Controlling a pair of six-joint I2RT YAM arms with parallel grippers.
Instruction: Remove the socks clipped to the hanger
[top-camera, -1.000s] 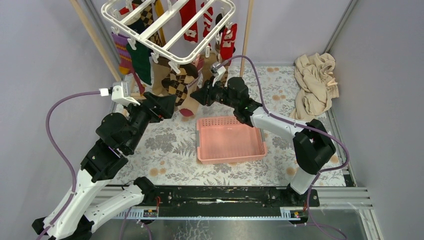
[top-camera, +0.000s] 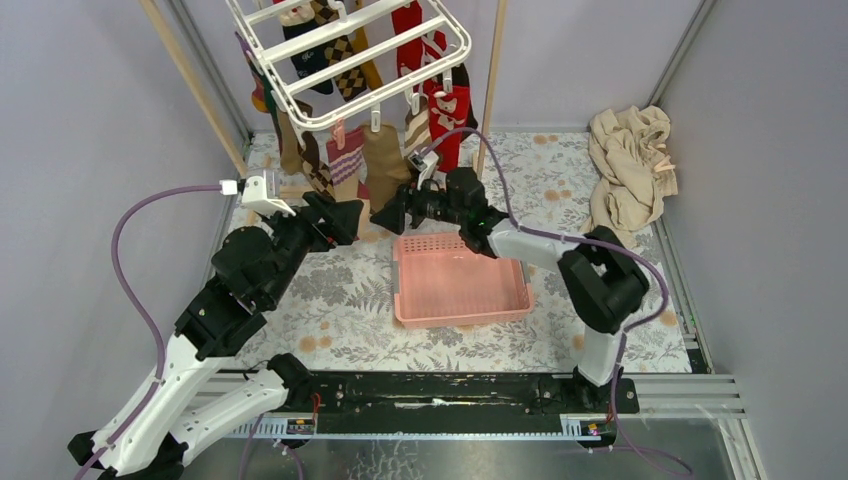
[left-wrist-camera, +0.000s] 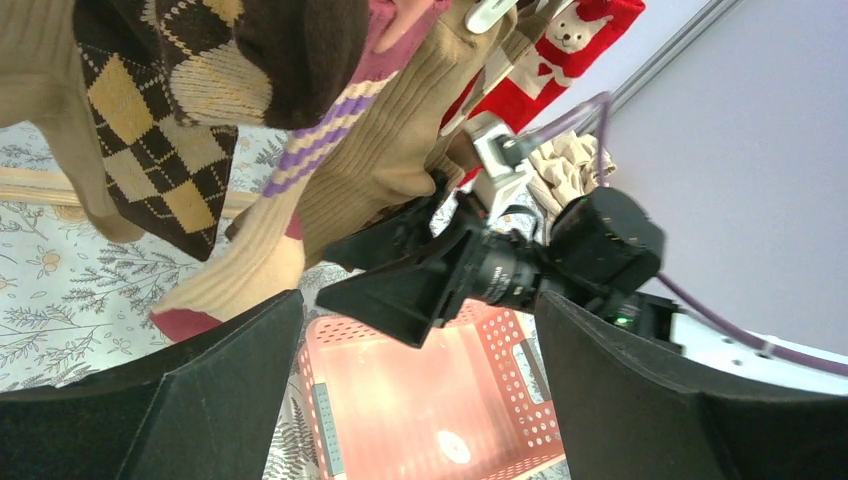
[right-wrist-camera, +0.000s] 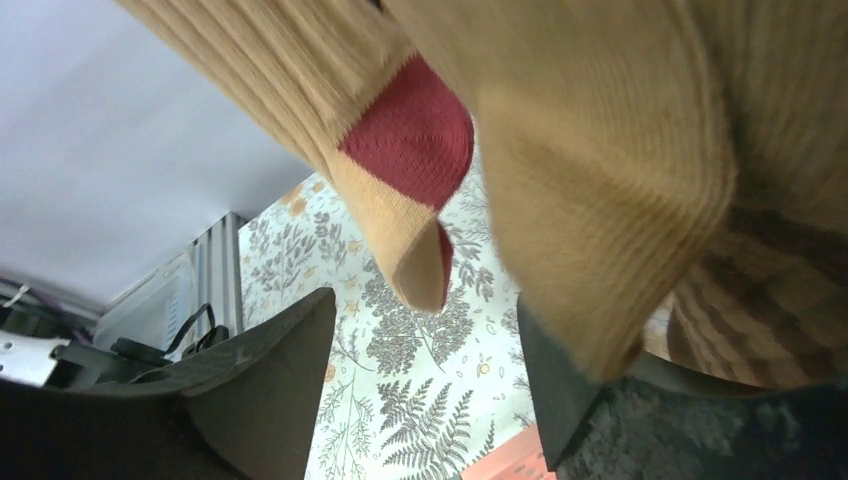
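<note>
Socks hang by pegs from the white hanger (top-camera: 290, 92) at the top of the top view. A pink-and-purple striped sock (top-camera: 345, 150) with a cream foot hangs at the near rim, beside a plain brown ribbed sock (top-camera: 383, 165). My right gripper (top-camera: 386, 216) is at the lower ends of these socks, its fingers (left-wrist-camera: 375, 300) apart. The brown sock's end (right-wrist-camera: 610, 200) overlaps its right finger in the right wrist view, while the striped sock's foot (right-wrist-camera: 390, 220) dangles farther off. To the left, my left gripper (top-camera: 345, 220) stands open, with nothing between its fingers.
A pink basket (top-camera: 463, 322) sits empty below the socks. Beige cloth (top-camera: 632, 165) lies piled at the back right. Wooden poles (top-camera: 494, 85) flank the hanger, and patterned floor around the basket is clear.
The hanger and its socks have swung and turned. The striped sock has shifted left since about a second ago. My right gripper's fingers have spread, and it has moved slightly left and nearer.
</note>
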